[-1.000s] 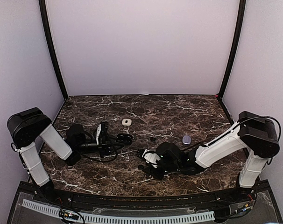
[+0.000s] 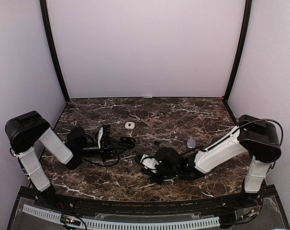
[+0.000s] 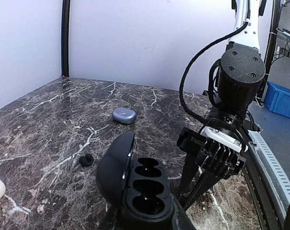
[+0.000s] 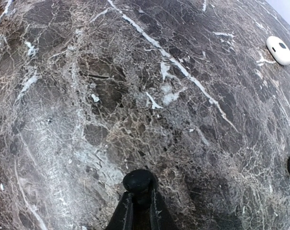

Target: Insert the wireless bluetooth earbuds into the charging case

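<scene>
My left gripper is shut on the black charging case [image 3: 146, 208], held above the table with its lid up; the sockets look empty. In the right wrist view, one black earbud [image 4: 138, 181] lies at the tips of my right gripper. Those fingers are shut; they do not grip the earbud. The other dark earbud [image 2: 157, 142] rests on the table, up and to the right of the case in the top view. My right gripper is low over the table, its fingertips partly hidden behind the case in the left wrist view.
A white case [image 2: 130, 125] lies farther back on the dark marbled table [image 2: 178, 112]. At the right, a bluish-grey case [image 2: 191, 143] lies beyond the right arm. The back of the table is mostly clear.
My right gripper has shifted slightly left, to where an earbud showed beside it on the table. Its fingers have just closed at the black earbud without getting hold of it. The left arm and the charging case stay in place.
</scene>
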